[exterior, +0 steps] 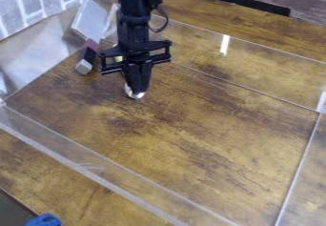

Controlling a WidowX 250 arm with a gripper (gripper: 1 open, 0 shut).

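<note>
The black gripper (pixel 135 77) points down at the wooden table (pixel 204 144), upper left of centre. A small whitish object (pixel 135 92) sits right at its fingertips, mostly hidden by them. The fingers are close together around it; whether they hold it is hard to tell.
A small grey object with a dark red part (pixel 86 61) lies left of the arm, near a white angled panel (pixel 91 20). Clear walls border the table. A blue object (pixel 44 219) is at the bottom left corner. The middle and right are clear.
</note>
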